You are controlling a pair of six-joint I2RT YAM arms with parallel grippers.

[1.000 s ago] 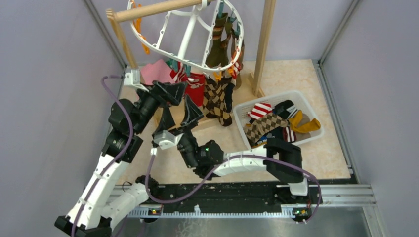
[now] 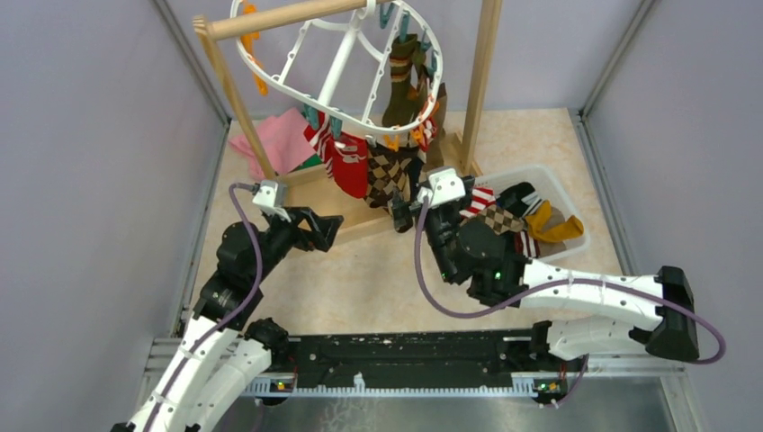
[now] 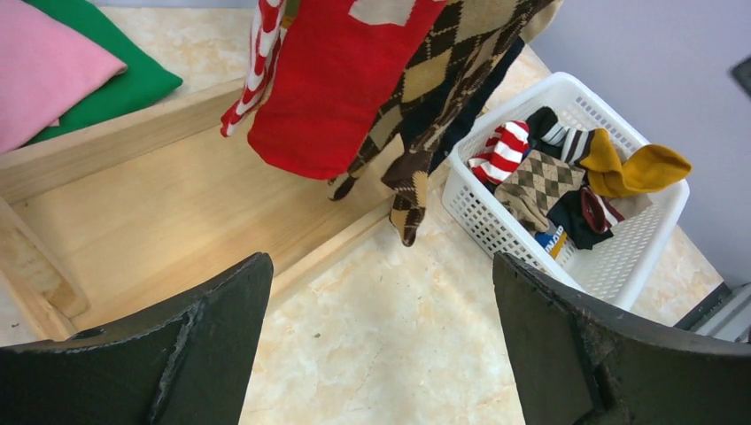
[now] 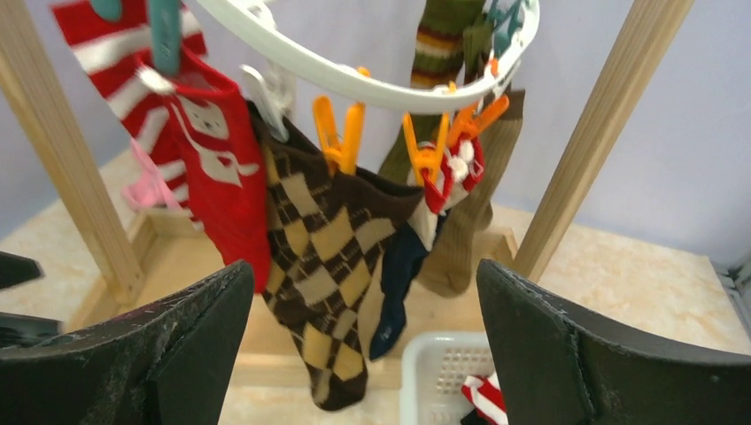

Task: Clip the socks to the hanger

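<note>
A white round hanger (image 2: pixel 342 63) hangs from the wooden frame, with socks clipped to it: a red sock (image 3: pixel 345 80), a brown argyle sock (image 4: pixel 319 266), olive socks (image 2: pixel 400 81) and others. My left gripper (image 2: pixel 319 229) stands open below and left of them, empty between its fingers in the left wrist view. My right gripper is open in front of the hanging socks, facing orange clips (image 4: pixel 423 150), and holds nothing. A white basket (image 3: pixel 642 266) at the right holds loose socks, including a mustard one (image 3: pixel 633 173) and a striped one (image 3: pixel 509 150).
The wooden stand's base (image 3: pixel 133 230) lies under the hanger. Pink cloth (image 2: pixel 283 135) and green cloth (image 3: pixel 142 75) lie at the back left. Wooden uprights (image 2: pixel 481 81) flank the hanger. The tabletop's front middle (image 2: pixel 360 297) is clear.
My right gripper has moved rightward, away from the left one toward the basket side. My left gripper has moved down toward the front. The hanging socks have shifted slightly.
</note>
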